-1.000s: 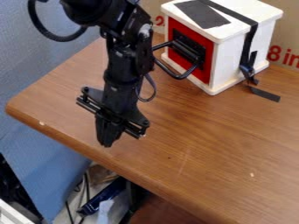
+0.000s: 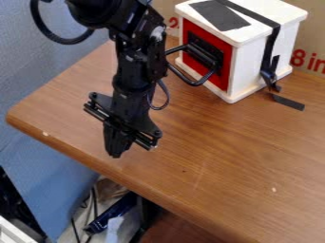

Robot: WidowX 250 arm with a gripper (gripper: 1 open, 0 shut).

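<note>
My black gripper (image 2: 117, 144) points down at the left part of the wooden tabletop, low over it near the front left edge; whether its fingers are apart cannot be made out. Behind it to the right stands a white box (image 2: 258, 78) with a red front panel (image 2: 218, 78), a black handle-like loop on that front and black straps over its top and side.
A cardboard sheet (image 2: 305, 52) stands behind the box. The table's right and front areas are clear. Past the left edge are a blue padded surface (image 2: 38, 180) and some cluttered items below.
</note>
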